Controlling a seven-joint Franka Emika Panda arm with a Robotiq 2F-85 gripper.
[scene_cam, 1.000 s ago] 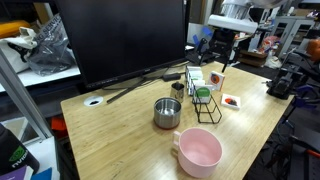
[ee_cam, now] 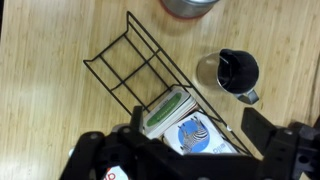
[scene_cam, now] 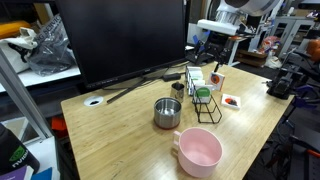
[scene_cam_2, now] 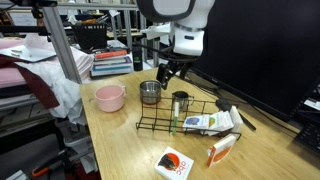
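Note:
My gripper hangs open above a black wire rack, its fingers apart with nothing held between them. Below the gap, a green-and-white packet and a white card with a zebra picture sit in the rack. A small metal cup stands beside the rack, its handle toward the right finger. In exterior view 2 my gripper is high over the rack, though its fingers are small there.
A metal pot and a pink pot stand near the rack. On its other side are an upright box and a flat white card. A large black screen stands at the back. The table's left part is clear.
The arm has shifted slightly down and to the left in exterior view 1. The objects on the table have stayed in place.

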